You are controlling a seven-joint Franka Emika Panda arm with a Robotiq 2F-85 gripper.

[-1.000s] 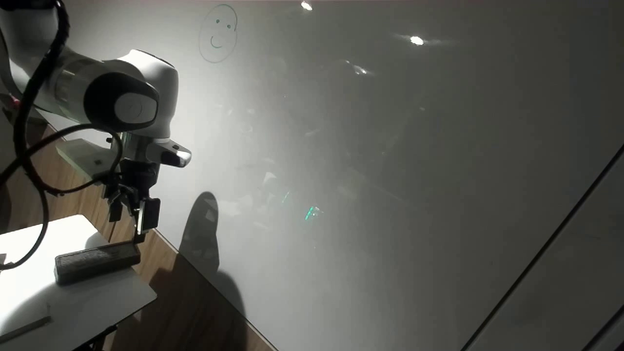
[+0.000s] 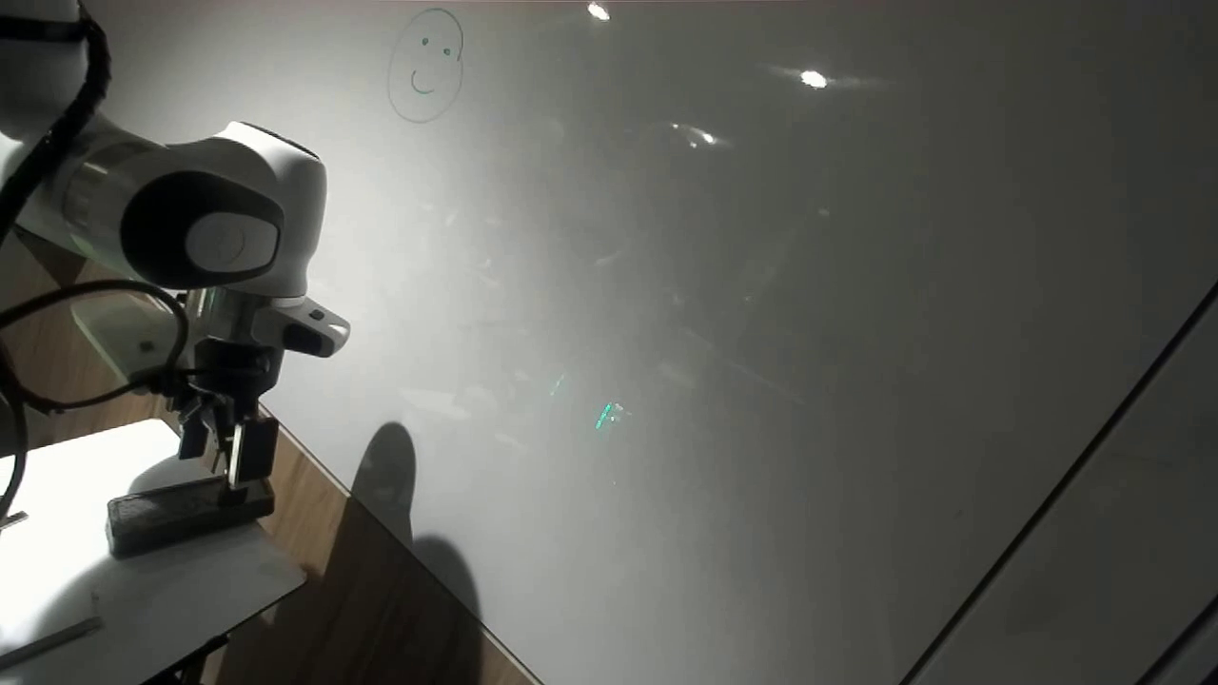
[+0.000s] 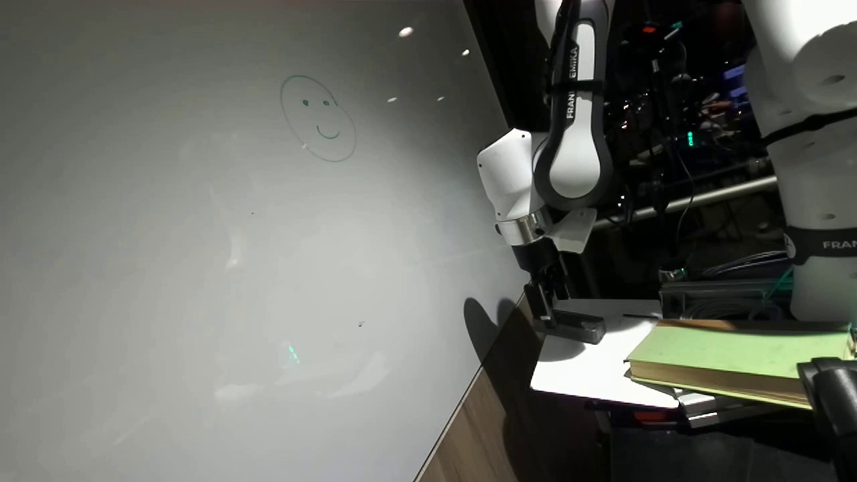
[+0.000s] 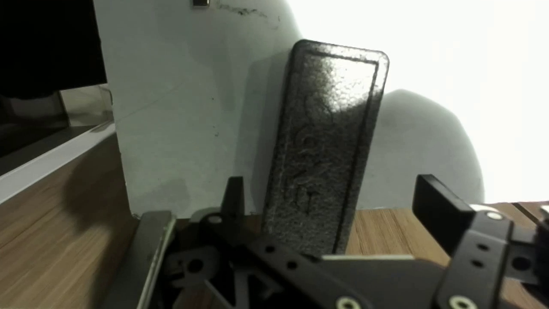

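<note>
A dark, long eraser (image 2: 177, 516) lies on a white table (image 2: 217, 588), its end reaching the table's edge. Above that end hangs my gripper (image 2: 236, 470), its fingers wide apart. In the wrist view the eraser (image 4: 324, 139) runs upright through the middle, between the two fingers, with room at both sides. Exterior view 2 shows the gripper (image 3: 546, 321) by the wall-side end of the eraser (image 3: 580, 327). Whether a finger touches it cannot be made out there. A smiley face in green marker (image 2: 424, 67) is drawn on the whiteboard (image 2: 731, 320).
On the table in exterior view 2, a thick green book (image 3: 723, 361) lies to the right of the eraser. The whiteboard stands close beside the arm, with a wooden strip (image 2: 377, 582) below it. The lower part of my white arm (image 3: 819, 161) stands at the right in exterior view 2.
The arm has come down and shifted left in exterior view 1, bringing my gripper closer over the eraser. The eraser has stayed where it was.
</note>
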